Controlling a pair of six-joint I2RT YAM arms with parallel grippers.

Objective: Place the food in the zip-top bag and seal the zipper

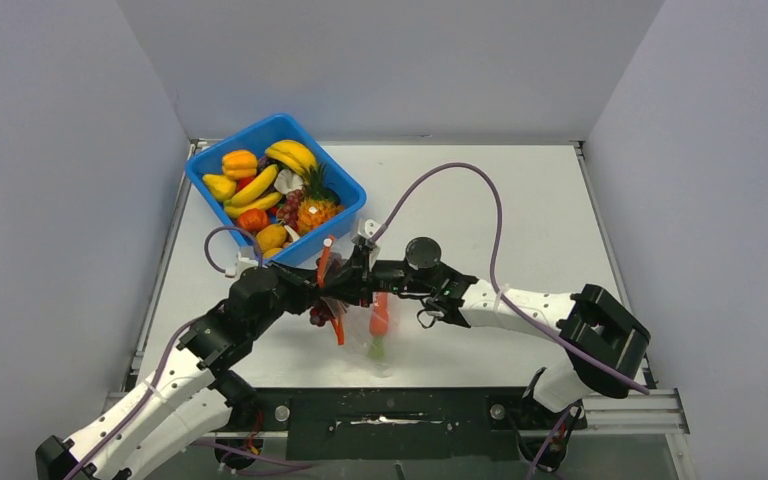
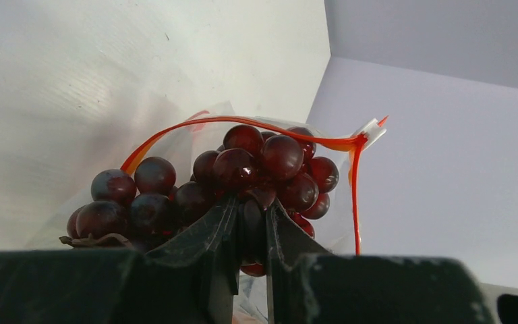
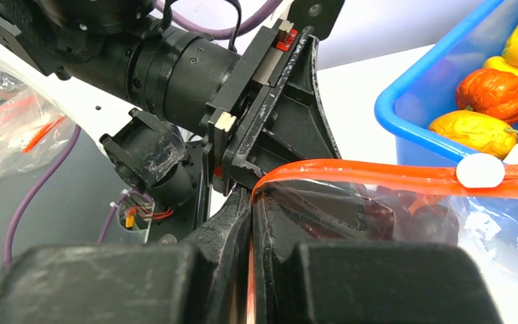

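Observation:
A bunch of dark red grapes [image 2: 236, 169] sits at the mouth of the clear zip top bag, with my left gripper shut on it. Some grapes lie within the orange-edged opening; others on the left of the left wrist view hang outside the orange edge. The bag's orange zipper strip [image 3: 371, 174] carries a white slider [image 3: 480, 171] near one end. My right gripper is shut on the bag's orange rim. Seen from the top, a carrot-like orange item [image 1: 379, 314] shows through the clear bag [image 1: 360, 345].
The blue bin [image 1: 354, 196] of fruit and vegetables stands close behind the grippers at the back left. Both arms meet near the middle of the white table [image 1: 520, 220], which is bare on the right.

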